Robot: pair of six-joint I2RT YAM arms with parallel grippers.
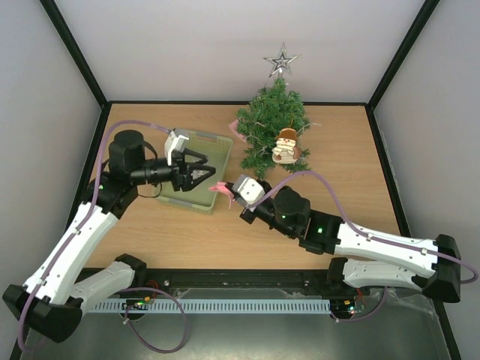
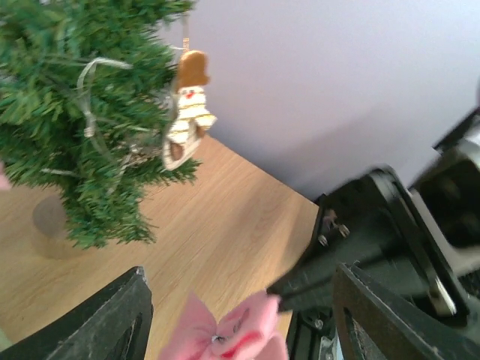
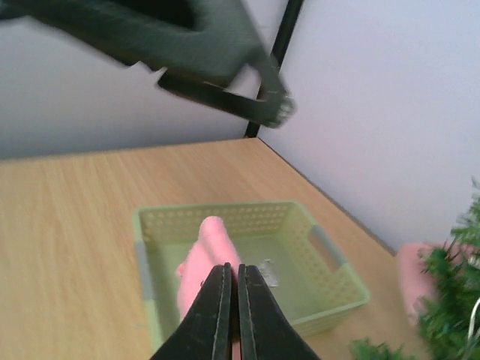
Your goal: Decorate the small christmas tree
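The small tree [image 1: 266, 120] stands at the back right, a star [image 1: 281, 61] on top and a snowman ornament [image 1: 287, 146] with a brown hat hung on its front. My right gripper [image 1: 231, 193] is shut on a pink bow [image 2: 225, 337]; from its own view the bow [image 3: 206, 266] hangs at the fingertips. My left gripper [image 1: 201, 169] stands open above the green bin, up and left of the bow, with nothing between its fingers.
The green bin [image 1: 219, 139] sits left of the tree, holding a small pale item in the right wrist view. A pink object [image 1: 237, 129] lies behind the tree's left side. The table's front and right are bare.
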